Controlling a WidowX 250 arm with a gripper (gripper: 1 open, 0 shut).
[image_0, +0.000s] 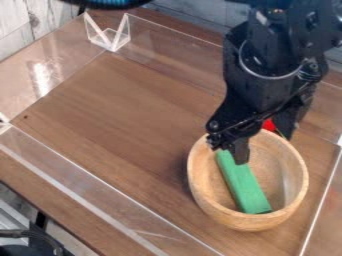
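A wooden bowl (211, 200) sits at the right of the table with a green bar (246, 188) lying inside it. My black gripper (238, 140) hangs above the bowl's back rim, open, with the green bar below it. A small red object (269, 124) shows partly behind the gripper, just beyond the bowl.
The wooden table (114, 120) is clear on the left and middle. Transparent strips run along its edges, and a clear plastic holder (108, 32) stands at the back left.
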